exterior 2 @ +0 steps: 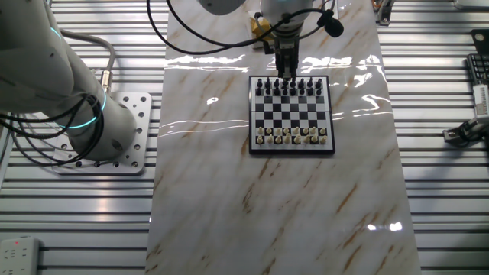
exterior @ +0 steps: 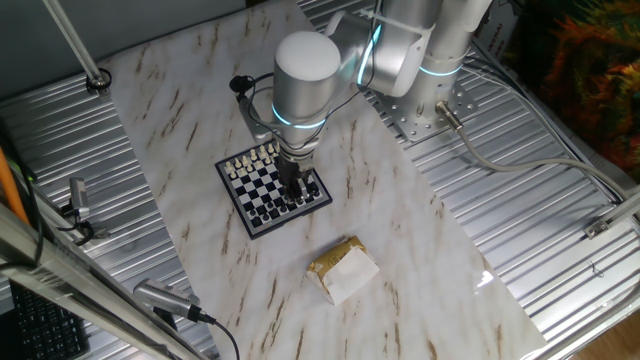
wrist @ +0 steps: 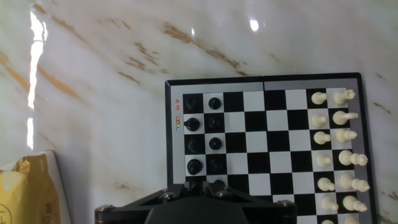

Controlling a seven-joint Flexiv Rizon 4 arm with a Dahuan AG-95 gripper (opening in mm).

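A black-framed chessboard (exterior: 248,196) lies flat on the marble table, black pieces along one side and white pieces (exterior 2: 290,136) along the opposite side. My gripper (exterior 2: 286,76) points down over the black rows, near the middle of that side. In the wrist view its dark fingertips (wrist: 198,190) stand close together at the bottom, over black squares and next to a black pawn (wrist: 217,185). Whether they are fully shut, or have a piece between them, is hidden by the dark-on-dark overlap. Other black pieces (wrist: 194,166) stand upright beyond the fingertips.
A gold and white packet (exterior: 343,270) lies on the table off the black side of the board. Around the board the marble table (exterior 2: 221,214) is mostly bare. A camera (exterior: 168,300) stands by the table's edge.
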